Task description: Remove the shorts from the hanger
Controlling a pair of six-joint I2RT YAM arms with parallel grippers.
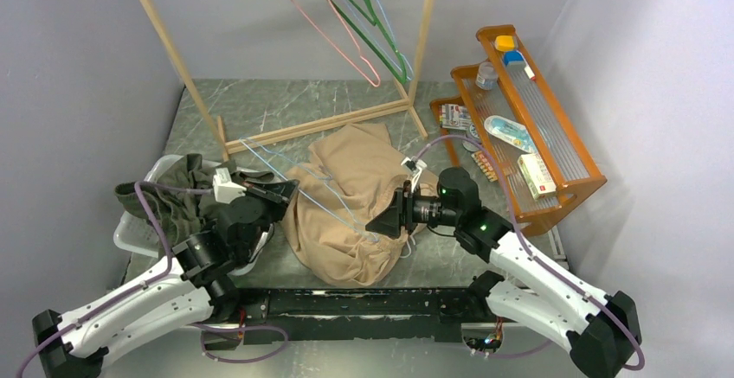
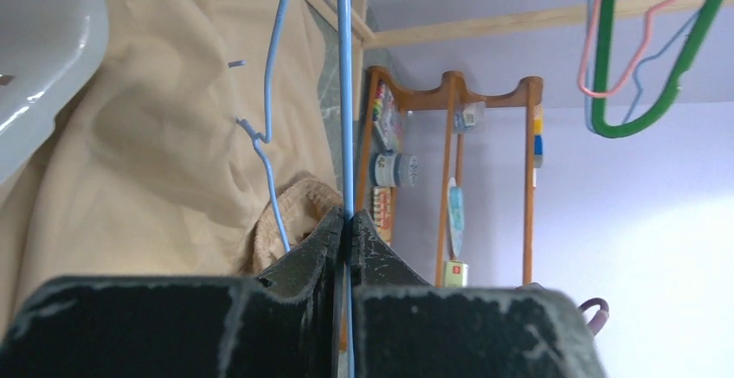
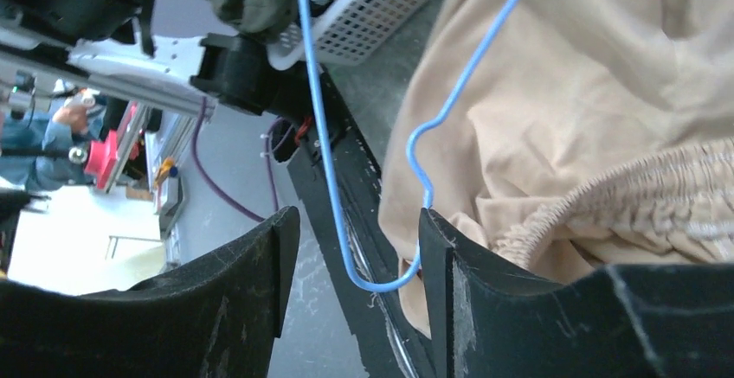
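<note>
The tan shorts [image 1: 342,248] lie crumpled on the grey floor. A blue wire hanger [image 2: 346,92] is above them, pinched in my left gripper, which is shut on it. In the right wrist view the hanger's bent end [image 3: 381,285] lies between the parted fingers of my right gripper, with no visible contact; the shorts' gathered waistband [image 3: 606,196] is beside it. From above, my right gripper [image 1: 385,222] is over the right part of the shorts.
A white basket [image 1: 130,227] with dark green cloth stands at left. A wooden rack [image 1: 316,125] holds green and pink hangers at the back. A wooden shelf [image 1: 563,188] with small items stands at right.
</note>
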